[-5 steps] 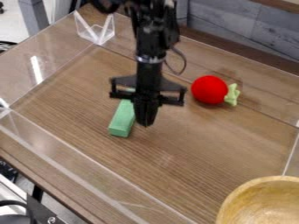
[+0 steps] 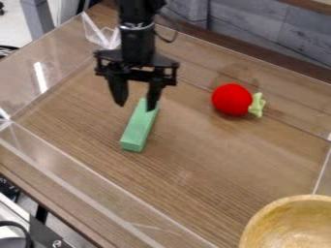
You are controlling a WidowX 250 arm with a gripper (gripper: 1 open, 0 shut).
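My black gripper hangs over the upper middle of the wooden table, its two fingers apart, one to each side, just above and beyond a green bar that lies lengthwise on the tabletop. Nothing shows between the fingers. Right of the gripper is a red round object with a green part at its right side.
A tan bowl sits at the lower right corner. A clear crumpled plastic item is at the back left, behind the arm. The table is bare in front and to the left.
My gripper has moved left; about a second ago it was lower and further right, beside the green bar. The objects have not visibly moved.
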